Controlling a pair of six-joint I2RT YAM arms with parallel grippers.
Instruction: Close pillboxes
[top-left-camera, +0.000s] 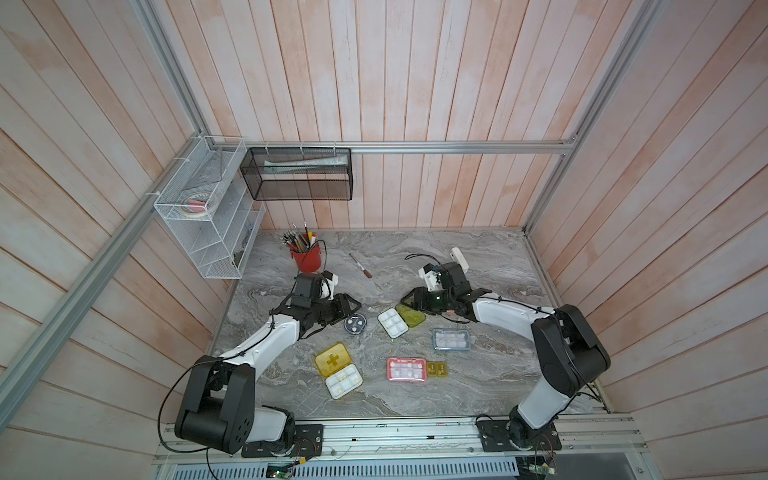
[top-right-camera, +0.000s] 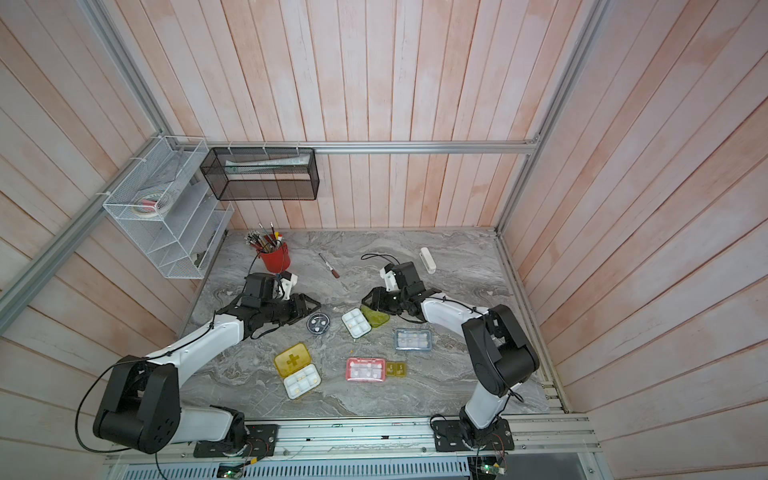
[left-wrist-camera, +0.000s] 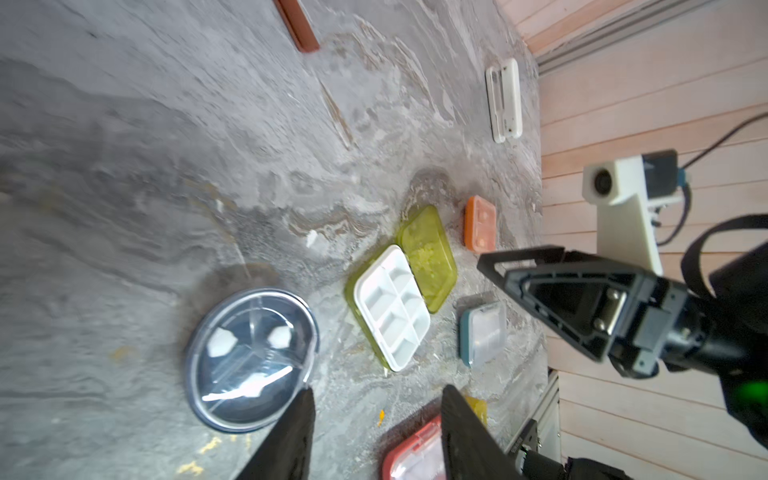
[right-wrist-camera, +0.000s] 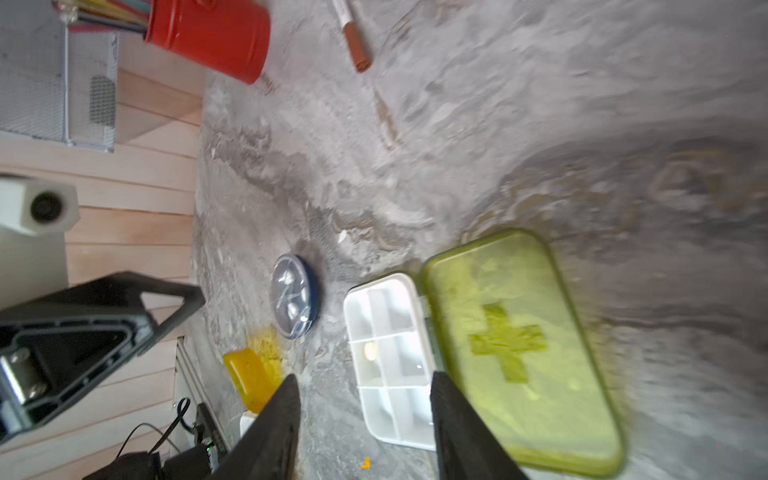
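Observation:
The round pillbox (left-wrist-camera: 249, 356) has its clear lid down. My left gripper hangs over the table near it, open, nothing between its fingers. My right gripper stands open above an olive pillbox (right-wrist-camera: 512, 368), whose lid lies back beside its white tray (right-wrist-camera: 388, 364). A yellow pillbox (top-left-camera: 331, 358) lies open at front left. A pink pillbox (top-left-camera: 406, 368) with a small olive box (top-left-camera: 436, 369) beside it is at the front middle. A blue pillbox (top-left-camera: 452, 339) looks shut; an orange one (left-wrist-camera: 480, 224) lies behind it.
A red cup of brushes (top-left-camera: 306, 257) stands at back left, a knife (top-left-camera: 365, 270) near it and a white object (top-right-camera: 427, 259) at back right. Wire shelves (top-left-camera: 200, 216) are on the left wall. The back middle of the table is fairly clear.

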